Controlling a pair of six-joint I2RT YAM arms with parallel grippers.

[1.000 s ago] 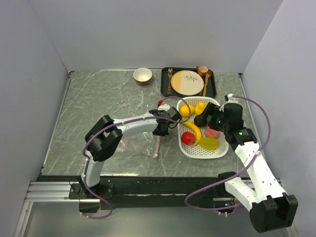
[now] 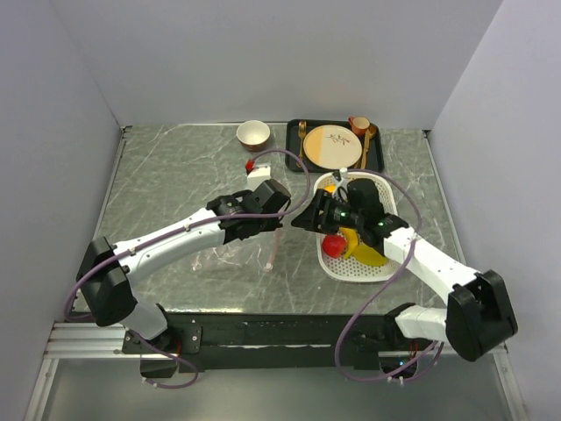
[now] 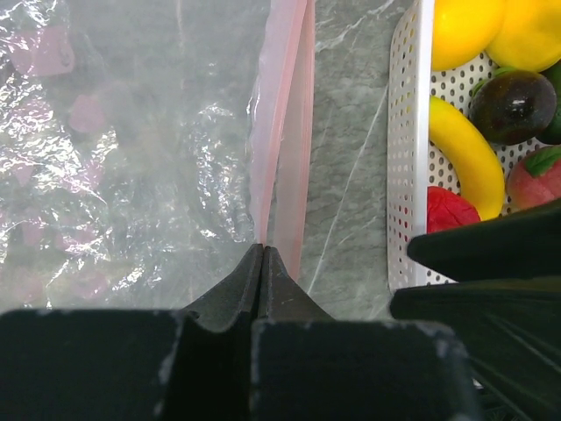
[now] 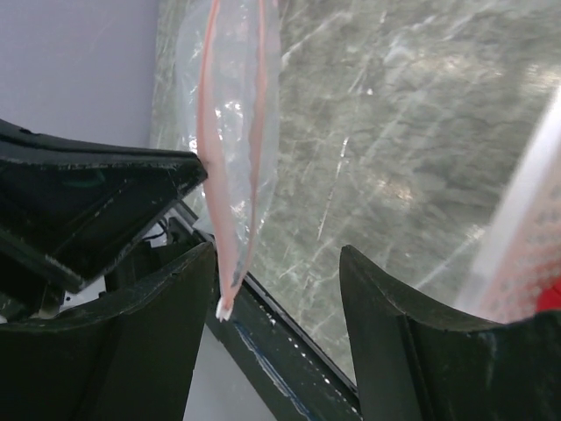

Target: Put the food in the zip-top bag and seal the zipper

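Observation:
The clear zip top bag [image 3: 114, 175] with pink markings lies on the grey marble table. Its mouth has two pink zipper strips, which stand apart in the right wrist view. My left gripper is shut at the upper pink strip [image 3: 282, 114], and the film's edge appears pinched at its tips. My right gripper is open, nothing between its fingers, facing the bag's mouth [image 4: 232, 158]. In the white basket [image 2: 326, 263] lie the foods: a red item [image 2: 333, 246], a banana [image 3: 465, 162], yellow fruits [image 3: 526, 31], a dark round fruit [image 3: 513, 105] and others.
A black tray [image 2: 302, 167] with a plate [image 2: 331, 146], cutlery and a cup [image 2: 358, 124] stands at the back, beside a white bowl [image 2: 253, 133]. Bare table [image 2: 166, 184] stretches at the left. The two grippers are close together near the basket's left wall.
My right gripper has swung left from over the basket's right side to its left edge. The left gripper has shifted left, and the bag's zipper edge has moved slightly left too.

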